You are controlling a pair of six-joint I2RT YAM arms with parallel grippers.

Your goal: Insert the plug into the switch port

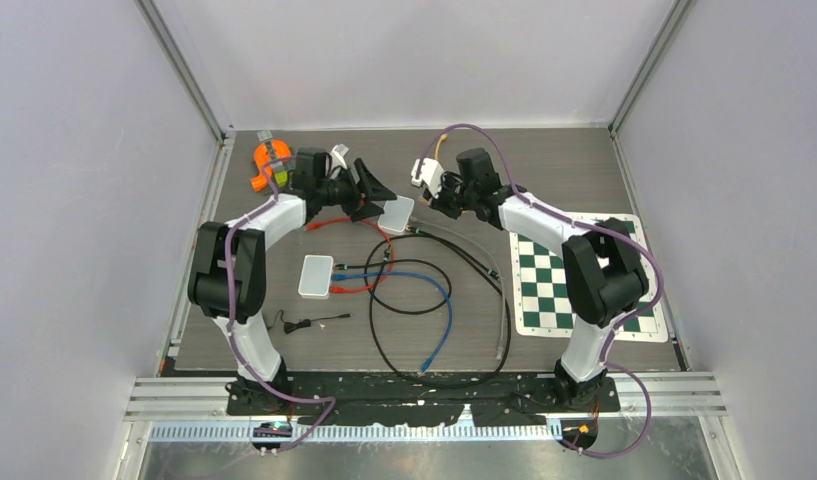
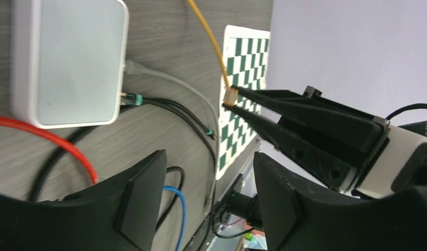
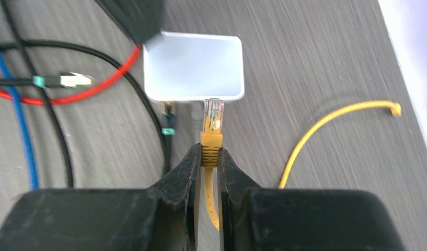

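Note:
A clear plug with a yellow boot (image 3: 212,123) sits between the fingertips of my right gripper, which is shut on it. In the right wrist view its clear end points at the near edge of the white switch box (image 3: 195,68); whether it touches the box cannot be told. The left wrist view shows the right gripper pinching the plug's yellow end, apart from the white box (image 2: 78,63). My left gripper is open and empty, its dark fingers wide apart. In the top view it stands left of the box (image 1: 396,214).
A second white box (image 1: 316,277) lies front left with blue and red cables. Black cables (image 1: 374,330) loop across the middle. A checkered board (image 1: 544,290) is at the right, an orange tool (image 1: 272,158) at the back left.

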